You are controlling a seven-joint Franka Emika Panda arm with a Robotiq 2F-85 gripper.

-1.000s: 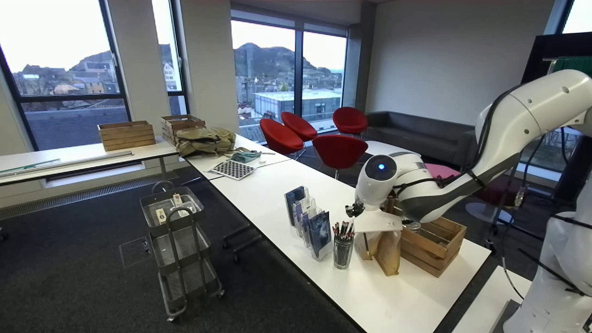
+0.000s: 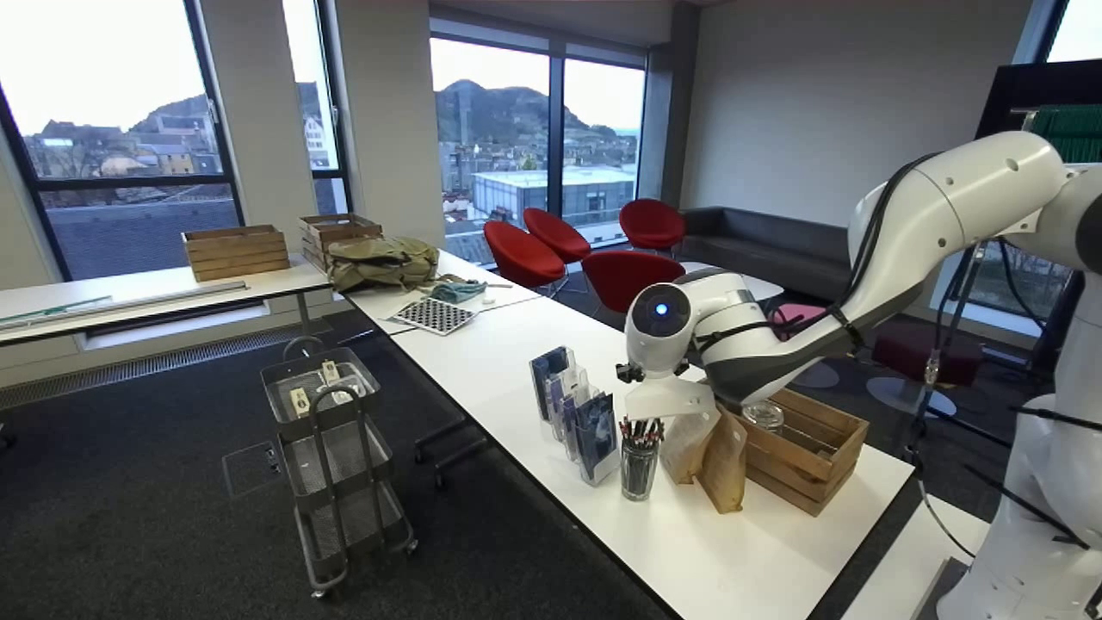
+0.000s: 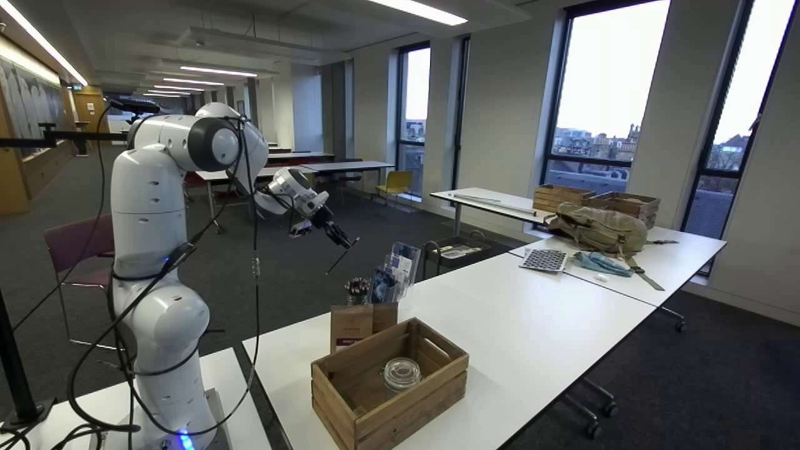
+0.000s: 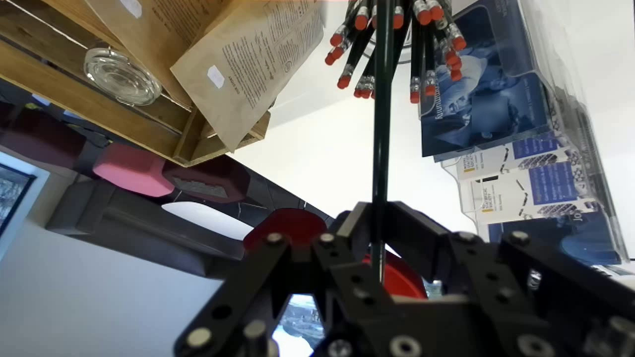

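A long dark pencil [image 4: 383, 131] runs upright through the wrist view, and my gripper is shut on it. In exterior view 2 the gripper [image 3: 349, 243] is above the table's edge, the pencil [image 3: 340, 260] slanting down from its fingertips. A glass [image 2: 637, 477] of several pencils stands on the table below; their red erasers [image 4: 414, 95] appear at the top of the wrist view. How far the held pencil is from the glass is hard to tell. The fingers are hidden behind the hand in exterior view 1.
Clear leaflet holders [image 2: 589, 439] flank the glass on one side, two brown paper bags [image 2: 725, 470] on the other. Beyond the bags sits a wooden crate [image 3: 409, 416] with a glass jar [image 3: 402, 372] inside. The white table's middle [image 3: 517, 322] is clear.
My hand has moved left and slightly up in exterior view 1, from over the paper bags toward the glass and leaflet holders. The table objects have not moved.
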